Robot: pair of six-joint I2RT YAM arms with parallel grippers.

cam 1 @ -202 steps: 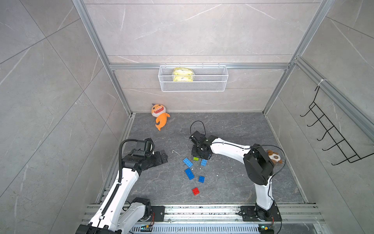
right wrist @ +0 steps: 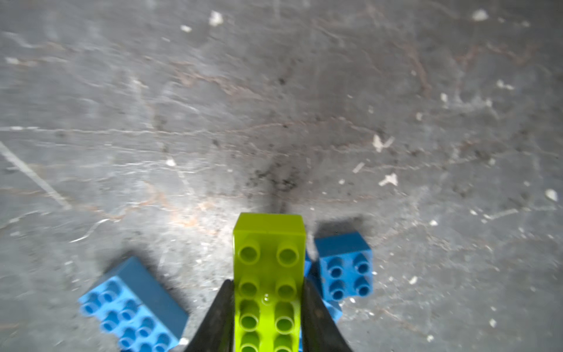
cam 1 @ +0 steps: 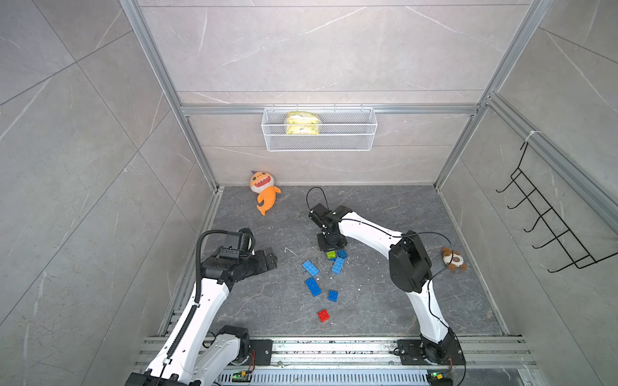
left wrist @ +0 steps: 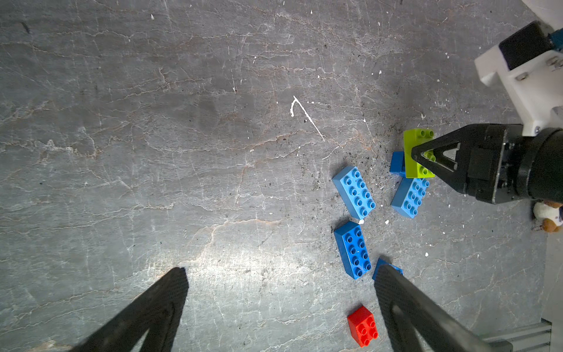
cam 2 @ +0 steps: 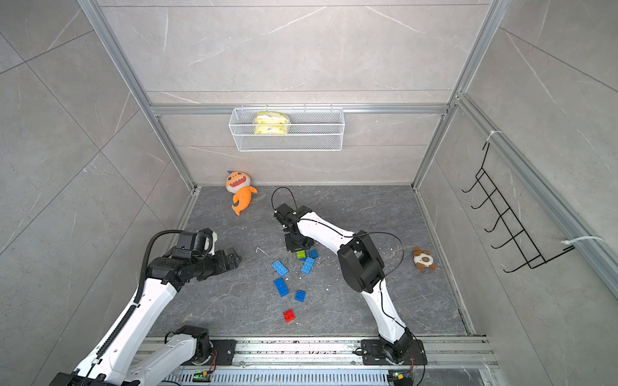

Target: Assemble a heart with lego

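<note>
My right gripper is shut on a long green brick (right wrist: 269,226), studs facing the camera, raised above the floor. Partly beneath it in the right wrist view are a small blue brick (right wrist: 343,267) and a half-hidden light blue one. Another light blue brick (left wrist: 355,192) lies to the left, apart from it. Closer to the front rest a darker blue brick (left wrist: 353,251), a small blue brick (cam 1: 332,295) and a red brick (left wrist: 363,326). My left gripper hovers open at the left, nothing between its fingers.
An orange shark toy (cam 1: 263,189) lies at the back left, and a brown-white plush (cam 1: 453,258) at the right. White flecks and veins mark the floor. The left-centre floor is bare.
My right arm has taken the green brick slightly right and away from the front. The left arm and the other bricks stayed put.
</note>
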